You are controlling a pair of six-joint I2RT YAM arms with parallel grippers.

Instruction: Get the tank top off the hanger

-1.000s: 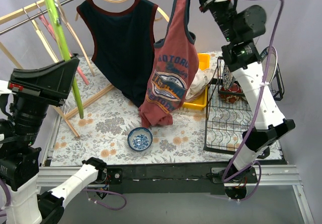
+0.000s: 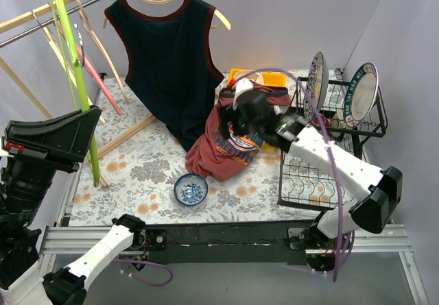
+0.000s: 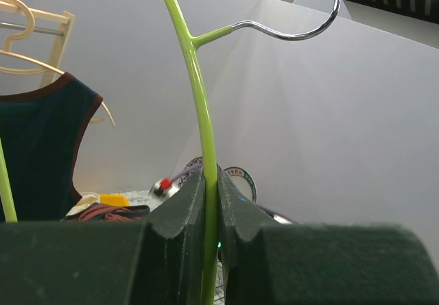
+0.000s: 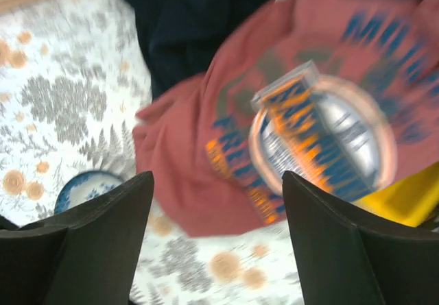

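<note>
The red tank top (image 2: 206, 155) with its printed badge lies crumpled on the table, partly over a yellow tray, and is off any hanger. Right above it hovers my right gripper, open; the top (image 4: 199, 147) spreads below its fingers with none of it between them. At the left, my left gripper is shut on the green hanger (image 3: 199, 92), whose bare arm runs up to a metal hook. No cloth shows on this hanger (image 2: 77, 65) in the top view.
A dark tank top (image 2: 164, 65) hangs on a wooden hanger at the back. Several hangers crowd the rail (image 2: 82, 3) at left. A blue bowl (image 2: 191, 190) stands in front; a dish rack (image 2: 309, 181) with plates is at right. The front left of the table is clear.
The red top came down from my raised right gripper onto the table. That gripper opened and is now lower, over the cloth. My left gripper shifted slightly with the green hanger.
</note>
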